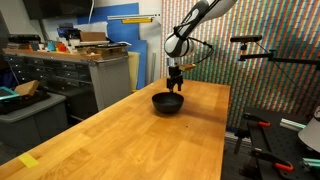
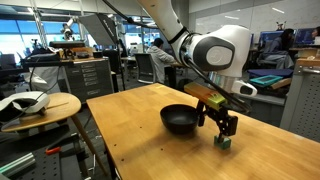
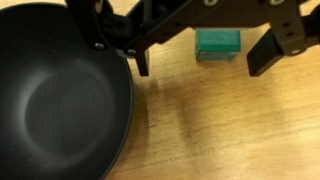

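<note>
On the wooden table sits a black round bowl point(image 1: 168, 104), empty in the wrist view, where its dark inside point(image 3: 62, 105) fills the left. To its right in that view is a small green block point(image 3: 218, 46), partly covered by the gripper at its top edge. The same green block point(image 2: 223, 143) rests on the table in exterior view 2. My gripper point(image 2: 216, 126) is open above the table beside the bowl, with its fingers apart on either side of the block in the wrist view. Whether they are low enough to flank it is unclear. Exterior view 1 hides the block.
Much of the table point(image 1: 120, 140) is bare toward the front and left. A grey drawer cabinet point(image 1: 95, 75) stands along one side, beyond the table edge. Behind the arm are shelves with bins point(image 2: 275, 82).
</note>
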